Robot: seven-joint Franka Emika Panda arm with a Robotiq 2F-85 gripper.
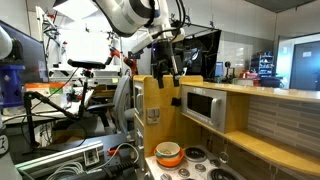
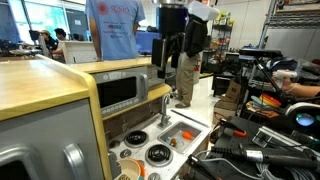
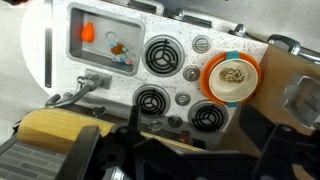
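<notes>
My gripper [image 1: 168, 83] hangs high above the toy kitchen's white stove top, its fingers apart and nothing between them. In the wrist view, the dark fingers reach in from the bottom edge, with the stove top well below. An orange pot [image 3: 207, 76] with teal handles sits on the counter near the burners. Inside it is a pale bowl [image 3: 226, 93] holding some small brownish contents. The sink [image 3: 85, 58] contains an orange carrot-like toy [image 3: 87, 33] and a small multicoloured toy [image 3: 119, 50].
Several burners [image 3: 163, 55] lie bare between pot and sink. A faucet [image 3: 75, 92] rises at the sink's edge. A microwave [image 1: 203, 105] and wooden shelf [image 1: 255, 92] stand behind the stove. The yellow cabinet side [image 1: 152, 128] is close to the pot.
</notes>
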